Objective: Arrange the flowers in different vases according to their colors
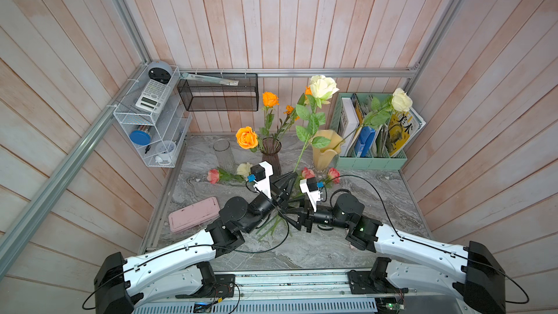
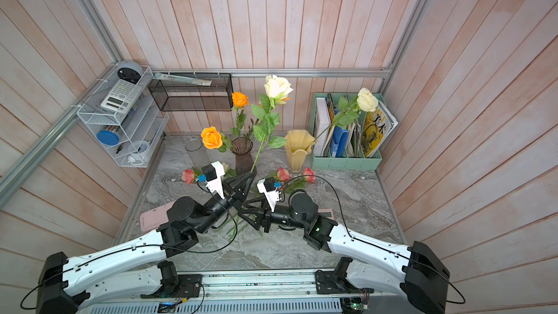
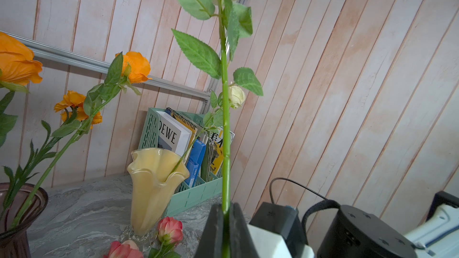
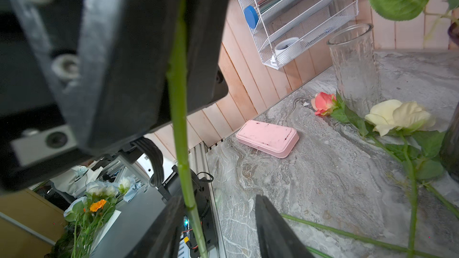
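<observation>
A tall white rose (image 1: pixel 323 89) stands nearly upright, with my left gripper shut on its green stem (image 3: pixel 225 157). The stem's lower part (image 4: pixel 184 172) runs down into the gap of my open right gripper, close to one finger; contact cannot be told. Orange flowers (image 1: pixel 247 137) stand in the brown vase (image 1: pixel 271 154). The yellow vase (image 2: pixel 298 145) holds another white rose (image 2: pixel 366 100). The clear glass vase (image 4: pixel 356 67) is empty. Beside it lie a pink rose (image 4: pixel 324 103) and a white rose (image 4: pixel 399 115); pink roses (image 3: pixel 170 229) lie before the yellow vase.
A pink case (image 1: pixel 193 214) rests on the left of the table. Behind it stands a white wire rack (image 1: pixel 152 116), and a green book box (image 1: pixel 372 163) is at the back right. Both grippers are close together over mid-table. The front right is mostly clear.
</observation>
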